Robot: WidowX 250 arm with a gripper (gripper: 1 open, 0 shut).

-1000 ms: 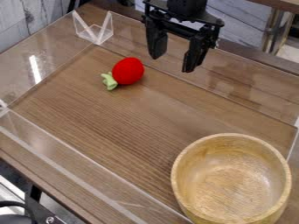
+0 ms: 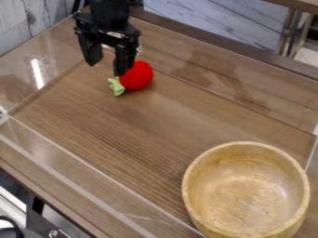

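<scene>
My black gripper (image 2: 110, 58) hangs near the top left of the camera view, just left of and above a red round object (image 2: 137, 74) with a light green part (image 2: 117, 85) at its lower left. The gripper's fingers look apart, with nothing seen held between them. The red object rests on the wooden table (image 2: 149, 139).
A large yellow bowl (image 2: 245, 195) sits at the lower right. The middle and upper right of the table are clear. A wooden ledge (image 2: 298, 7) is at the top right, and the table's edge runs along the left.
The gripper has moved from the upper middle and right to the left, beside the red object. The red object and the bowl appear unmoved.
</scene>
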